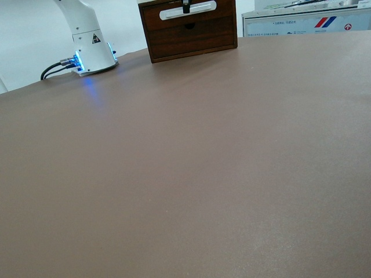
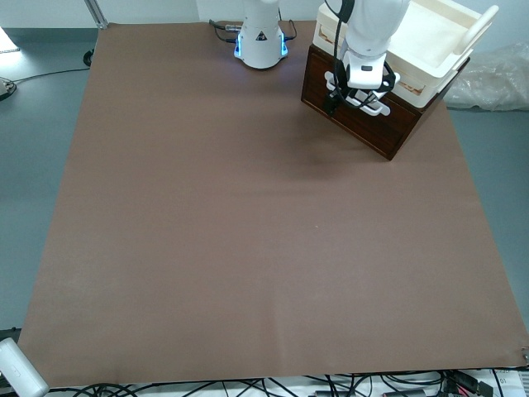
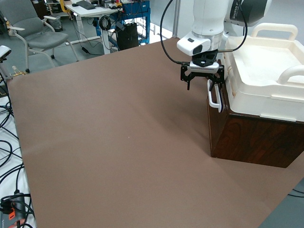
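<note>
A dark wooden drawer box (image 1: 191, 40) stands at the back of the brown table (image 2: 264, 231), with a long white handle (image 1: 174, 13) across its upper drawer. My gripper (image 3: 204, 80), black under the white wrist, is at that handle on the drawer front; in the top view only a black piece of it (image 1: 186, 6) shows at the top edge. Whether its fingers are open or shut on the handle I cannot tell.
A cream plastic bin (image 3: 266, 66) with raised handles sits on the box. A white robot base (image 2: 260, 37) with cables stands at the back left. The rest of the table is bare.
</note>
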